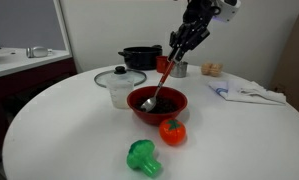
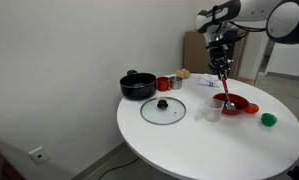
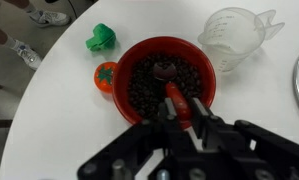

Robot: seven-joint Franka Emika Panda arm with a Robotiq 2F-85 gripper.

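Note:
A red bowl (image 1: 160, 115) stands on the round white table, filled with dark beans (image 3: 141, 87). My gripper is shut on the red handle of a spoon (image 1: 167, 72), above the bowl. The spoon slants down, and its metal head (image 1: 149, 103) is inside the bowl, at the beans. In the wrist view the red handle (image 3: 176, 101) runs from between the fingers toward the spoon head (image 3: 164, 70). How deep the head sits in the beans I cannot tell.
Beside the bowl are a clear measuring jug (image 3: 235, 36), a tomato (image 3: 104, 76) and green broccoli (image 3: 101, 38). A glass lid (image 2: 163, 109), black pot (image 2: 138, 86), red cup (image 2: 162, 84) and white cloth (image 1: 246, 91) lie farther back. The table's near left is clear.

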